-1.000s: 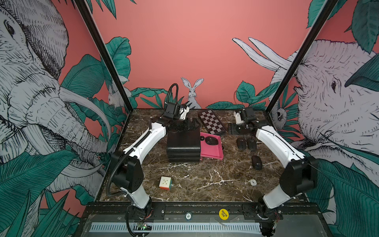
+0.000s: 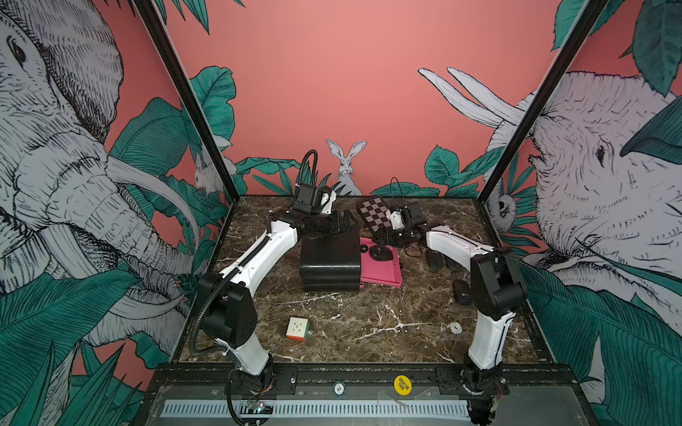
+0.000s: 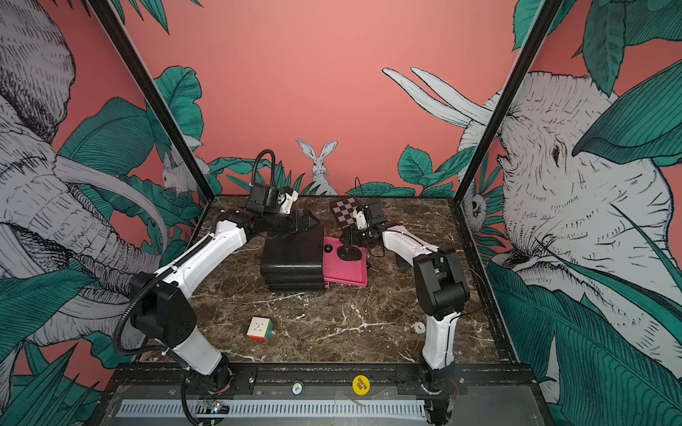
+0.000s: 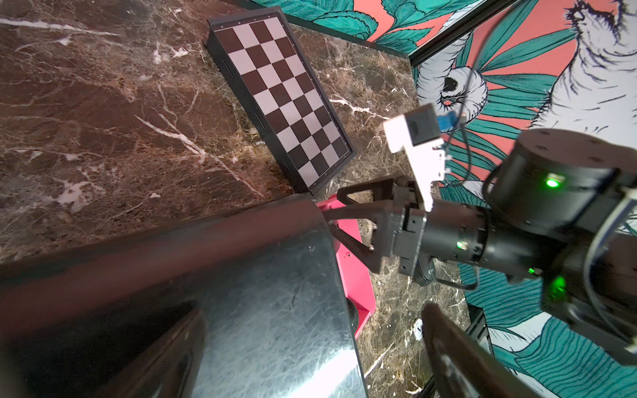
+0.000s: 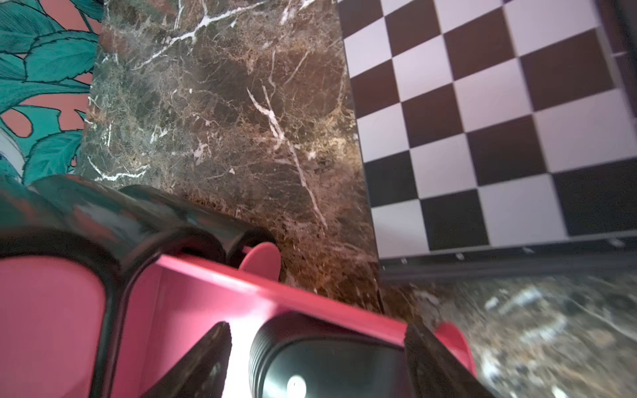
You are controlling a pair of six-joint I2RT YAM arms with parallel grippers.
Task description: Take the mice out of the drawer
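The pink drawer (image 2: pixel 380 274) is pulled out of the right side of the black drawer unit (image 2: pixel 330 257). A black mouse (image 5: pixel 335 368) lies in it, and a small round black object (image 2: pixel 363 248) shows near its inner end. My right gripper is open over the drawer, one finger on each side of the mouse, with no grip on it visible. Above the unit's top, my left gripper has its fingers wide apart, with nothing held visible. On the table at the right are other black mice, one (image 2: pixel 434 261) partly below the right arm and another (image 2: pixel 461 291) nearer the front.
A checkered board (image 4: pixel 285 99) lies behind the drawer, close to the right gripper. A Rubik's cube (image 2: pixel 297 328) sits at the front left, and a small pale round object (image 2: pixel 455 328) at the front right. The front middle of the table is clear.
My right arm has swung left from above the table on the right to the drawer, its gripper now above the mouse there. The left arm has stayed nearly still.
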